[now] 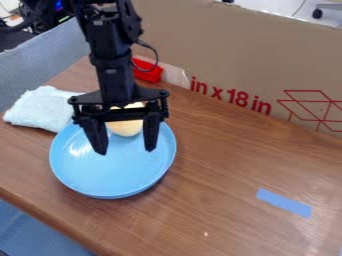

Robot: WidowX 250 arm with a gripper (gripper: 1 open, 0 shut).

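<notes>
My gripper (124, 141) hangs over a light blue plate (112, 176) on the left of the wooden table, its two black fingers open and apart. A pale yellow round object (127, 127) sits on the back of the plate, behind the gripper and partly hidden by it. Whether the fingers touch anything cannot be told.
A folded white cloth (39, 109) lies left of the plate. A red object (148, 70) sits at the back by the cardboard wall (254, 60). Blue tape (283, 203) marks the right of the table (241, 160), which is otherwise clear.
</notes>
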